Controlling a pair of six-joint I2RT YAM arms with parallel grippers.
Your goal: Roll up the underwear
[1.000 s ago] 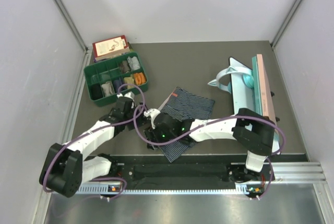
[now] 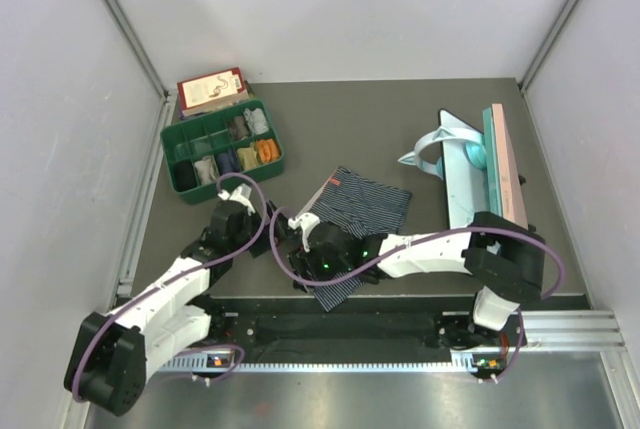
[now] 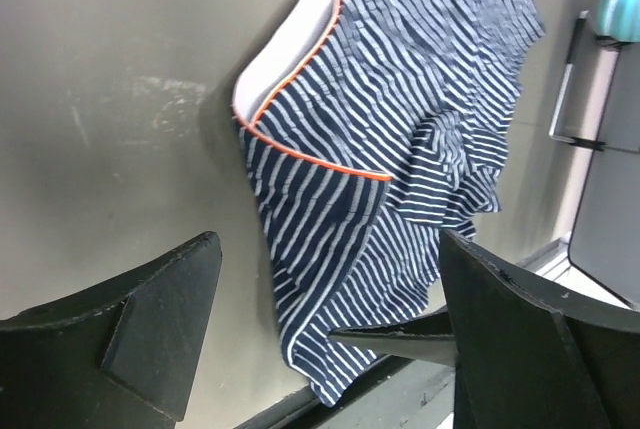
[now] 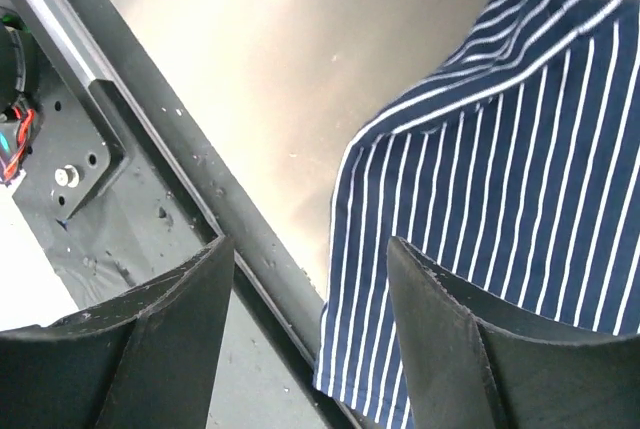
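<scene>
Navy-and-white striped underwear (image 2: 365,199) lies spread on the grey table, with a pale band and orange edging (image 3: 300,154) along one side. Its lower end reaches over the front edge, with a folded, bunched part near its middle. My left gripper hangs open over its left side, nothing held; a dark finger of the other arm shows at the underwear's lower end in the left wrist view. My right gripper is open above the lower end of the underwear, near the table's front edge.
A green divided box (image 2: 180,134) of rolled cloths stands back left, a book box (image 2: 208,87) behind it. At the right stand upright boards (image 2: 505,164) and pale blue headphones (image 2: 430,139). The table's back middle is clear.
My left arm has moved back toward the lower left of the top view. My right arm has shifted slightly right and down. The underwear looks unchanged.
</scene>
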